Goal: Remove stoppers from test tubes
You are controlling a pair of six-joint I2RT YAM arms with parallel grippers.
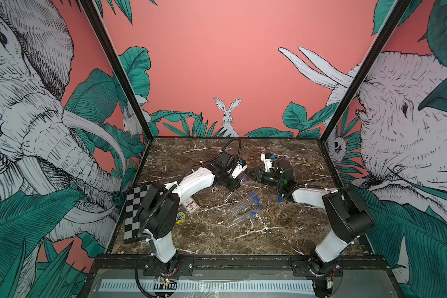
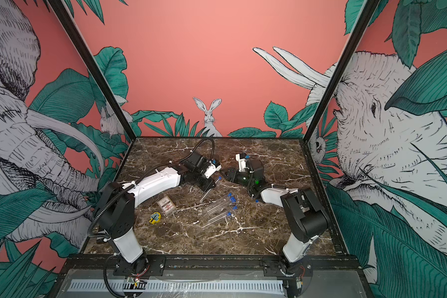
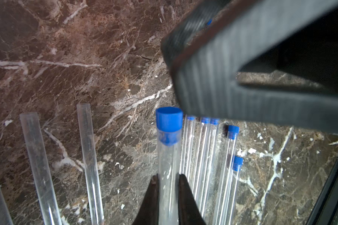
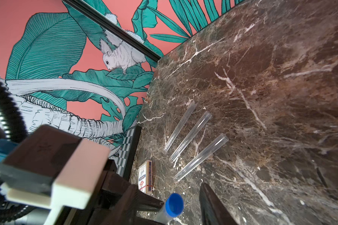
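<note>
My left gripper is shut on an upright-looking test tube with its blue stopper on top, also visible in the right wrist view (image 4: 174, 205). My right gripper is open, its fingers either side of that stopper in the right wrist view, apparently not touching it. Several stoppered tubes (image 1: 241, 208) lie on the marble table to the front right of the held tube. Several tubes without stoppers (image 4: 191, 136) lie behind, in the right wrist view. Loose blue stoppers (image 1: 279, 198) lie beside my right arm.
A card box (image 2: 166, 205) and a yellow round object (image 2: 155, 217) lie front left. A checkered board (image 1: 134, 208) is at the left edge. The front and back of the marble table (image 1: 283, 238) have free room.
</note>
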